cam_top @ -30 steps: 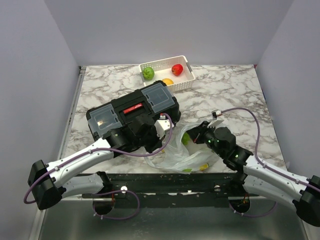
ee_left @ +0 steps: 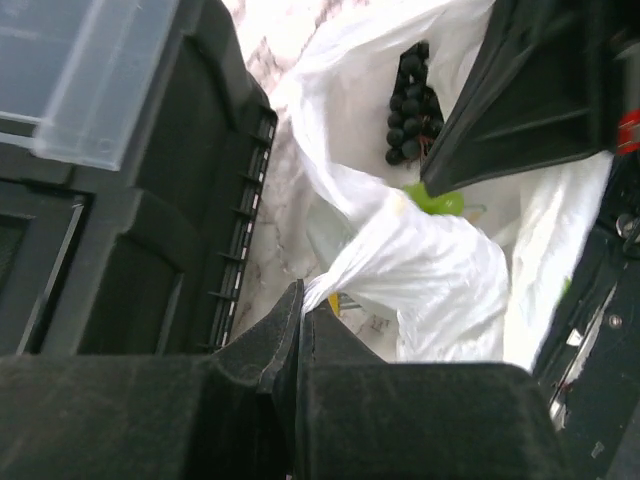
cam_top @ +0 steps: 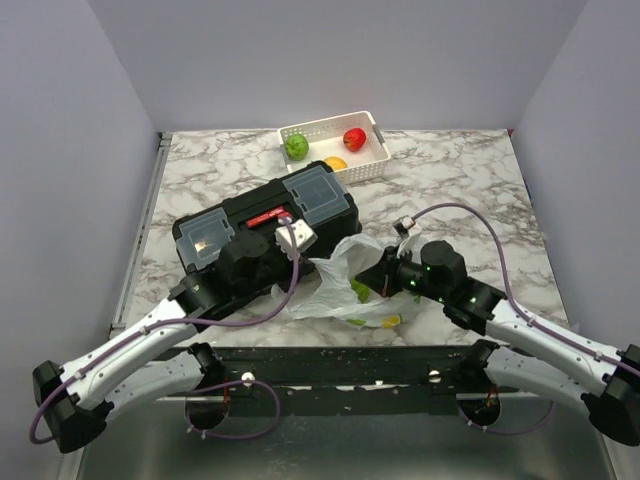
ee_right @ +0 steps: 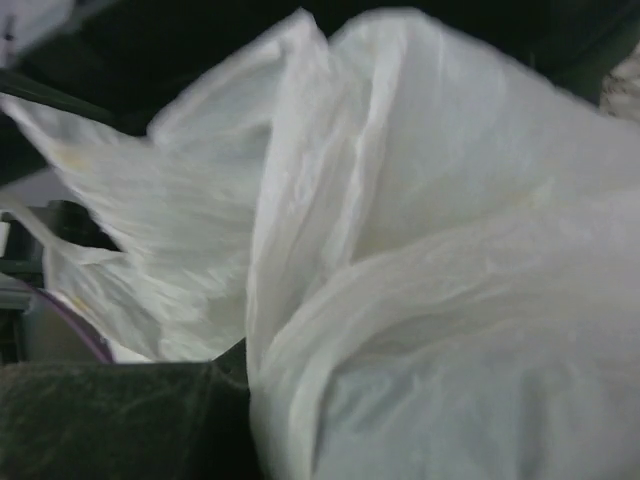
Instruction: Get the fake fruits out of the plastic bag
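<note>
The white plastic bag (cam_top: 320,295) lies partly open between my two grippers at the table's front. My left gripper is shut on a fold of the bag's rim, which stretches up from its fingertips. Opposite it, my right gripper (cam_top: 385,287) is shut on the bag too, with white film bunched at its fingers in the right wrist view. Within the bag, the left wrist view shows dark grapes (ee_left: 413,110) and a green fruit (ee_left: 435,200). A yellow fruit (cam_top: 391,321) shows through at the bag's front. Other contents are hidden.
A black toolbox (cam_top: 265,215) stands close behind and left of the bag. Beyond it, a white basket (cam_top: 372,168) holds a green fruit (cam_top: 297,147), a red fruit (cam_top: 354,139) and an orange fruit (cam_top: 335,163). The marble table is clear at the right back.
My left gripper has moved back and slightly left, and the bag's left rim is now lifted with it. The right gripper has shifted left and the bag's mouth has moved left.
</note>
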